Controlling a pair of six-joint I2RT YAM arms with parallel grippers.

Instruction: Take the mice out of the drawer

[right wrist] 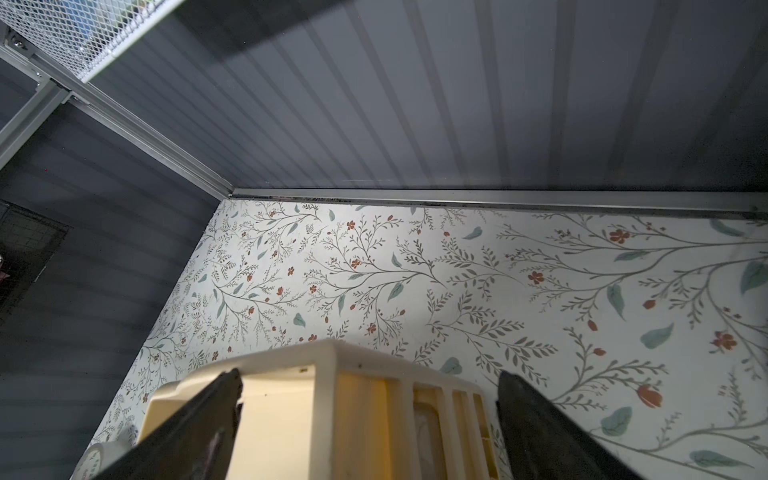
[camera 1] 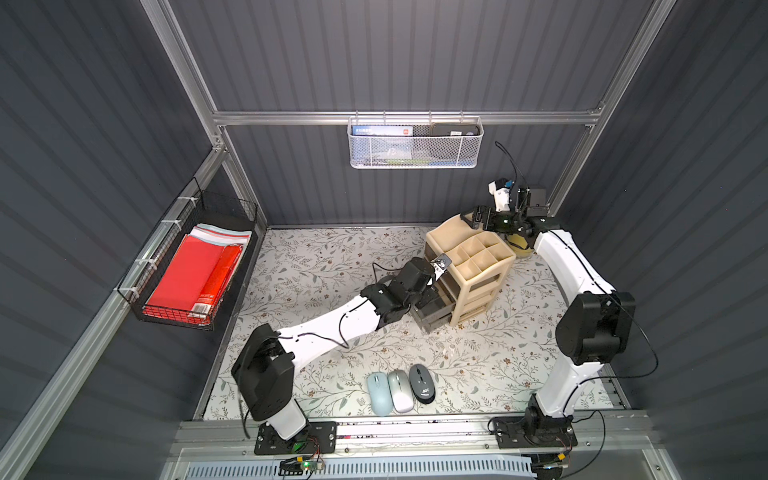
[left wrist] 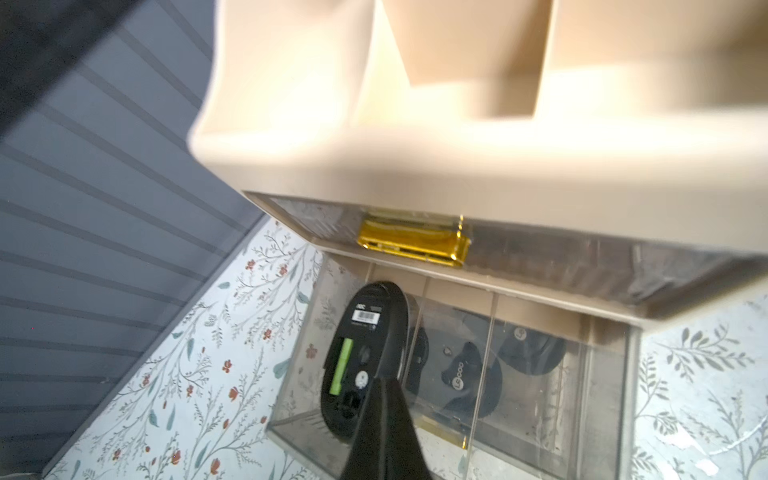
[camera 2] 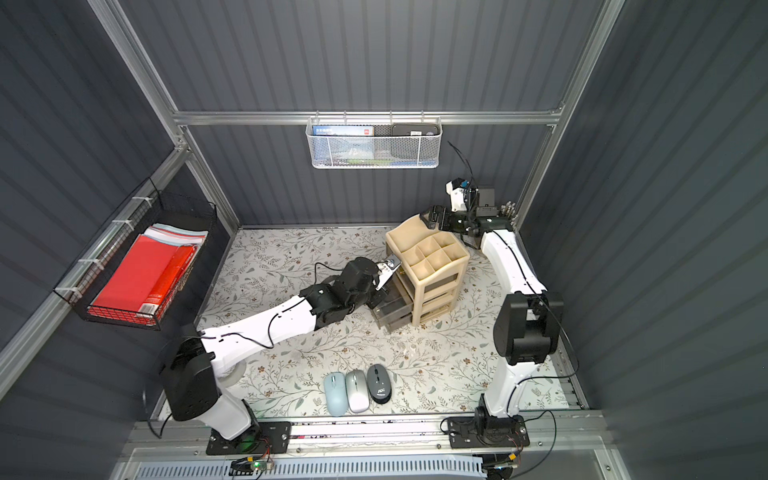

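The beige organiser (camera 1: 488, 264) stands right of centre, its clear drawer (left wrist: 544, 400) pulled out toward the left. In the left wrist view several dark mice lie in it, one belly-up (left wrist: 360, 320). My left gripper is shut at that mouse's near end; whether anything thin is between its fingers is unclear. My right gripper is open over the top back corner of the organiser. Three mice, blue (camera 1: 379, 393), silver (camera 1: 401, 390) and dark grey (camera 1: 421, 383), lie side by side at the table's front.
A wire basket (camera 1: 200, 316) with red folders hangs on the left wall, a white mesh basket (camera 1: 414, 152) on the back wall. A gold item (left wrist: 408, 240) shows behind a clear drawer front. The table's left part is mostly clear.
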